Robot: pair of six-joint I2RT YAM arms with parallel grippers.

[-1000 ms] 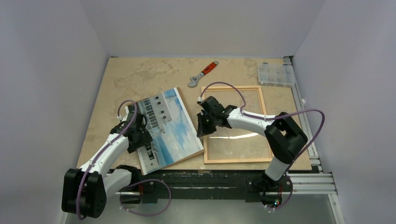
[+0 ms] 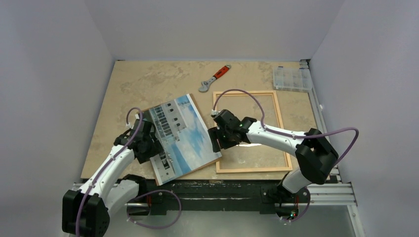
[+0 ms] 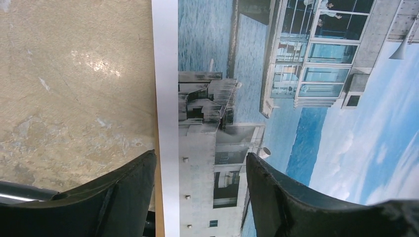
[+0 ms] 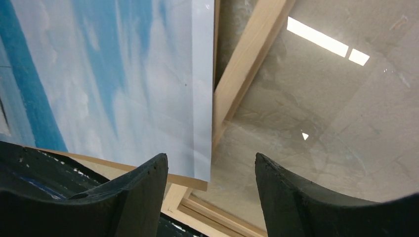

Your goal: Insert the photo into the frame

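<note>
The photo point(image 2: 183, 138) lies askew on a board on the left of the table, its lower right corner over the left rail of the empty wooden frame point(image 2: 252, 169). In the left wrist view, my left gripper is part open above the photo's white edge point(image 3: 165, 74), fingertips either side of it. In the right wrist view, my right gripper stands open over the photo's corner point(image 4: 148, 98) and the frame's rail point(image 4: 252, 44).
An adjustable wrench point(image 2: 215, 77) lies at the back centre, and a clear plastic organiser point(image 2: 291, 78) at the back right. The back left of the table is bare. Walls surround the back and sides.
The photo and its board have shifted slightly right, toward the frame. My left gripper has moved a little the same way; my right gripper has moved slightly right and down in the top view.
</note>
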